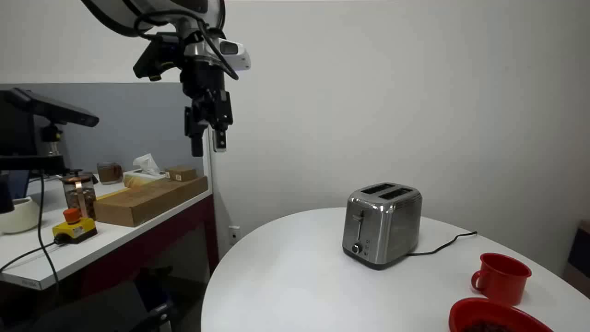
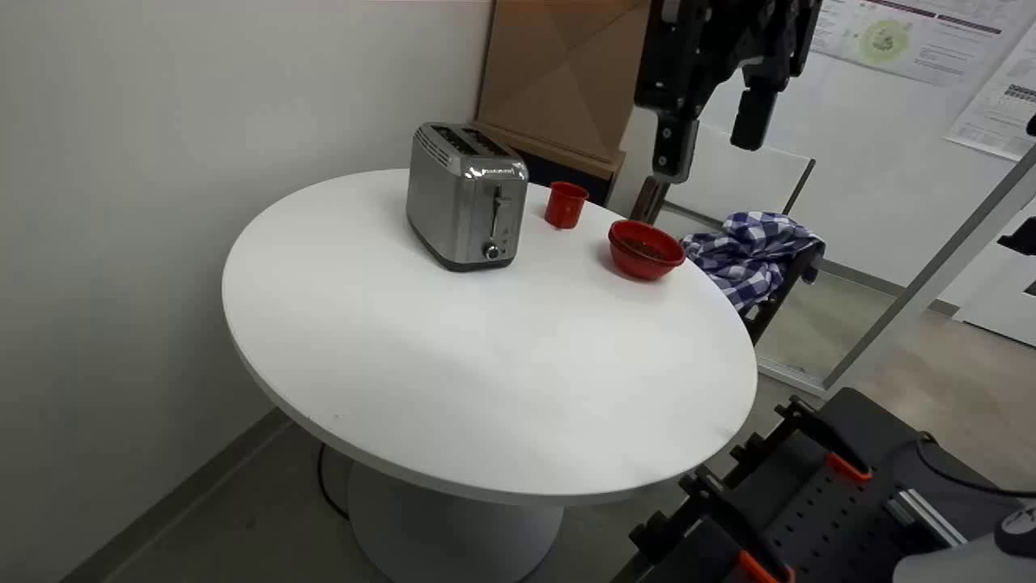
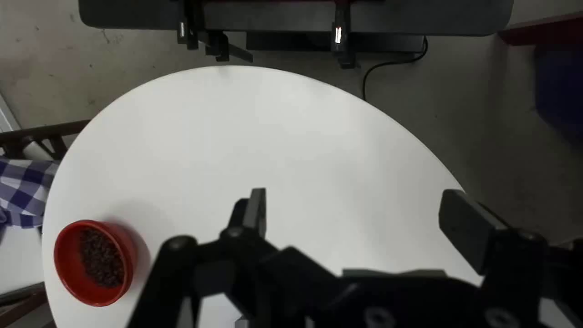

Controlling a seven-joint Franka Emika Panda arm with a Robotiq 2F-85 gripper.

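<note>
High over the round white table (image 2: pixel 466 379), my gripper stands open, with nothing between its fingers. In the first exterior view the gripper (image 1: pixel 208 146) hangs at the upper left, well above the tabletop. A silver two-slot toaster (image 1: pixel 381 224) stands upright on the table by the wall; its lever side also shows in the second exterior view. Near the table's edge is a red bowl (image 2: pixel 647 251) with dark bits inside, seen from above in the wrist view as a red bowl (image 3: pixel 95 262). A red mug (image 1: pixel 502 277) stands upright close to the bowl.
The toaster's black cord (image 1: pixel 442 247) runs across the tabletop. A side desk (image 1: pixel 127 232) carries a cardboard box (image 1: pixel 152 200) and a yellow stop button (image 1: pixel 74 227). Checkered cloth (image 2: pixel 753 253) lies on a chair beyond the table. Much of the tabletop is bare.
</note>
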